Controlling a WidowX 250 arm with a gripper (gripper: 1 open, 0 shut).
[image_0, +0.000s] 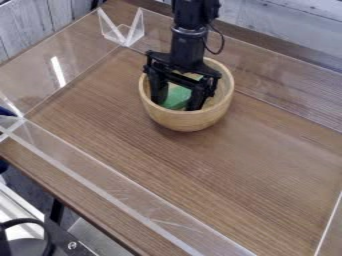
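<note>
My black gripper reaches down from the top centre into a round tan wooden bowl. Its fingers stand apart, one at each side of a green object that lies in the bowl and is partly hidden behind them. I cannot tell whether the fingers touch it.
The wooden table is mostly clear in front of and right of the bowl. A clear angular object sits at the back left. Dark cables show at the lower left, beyond the table's edge.
</note>
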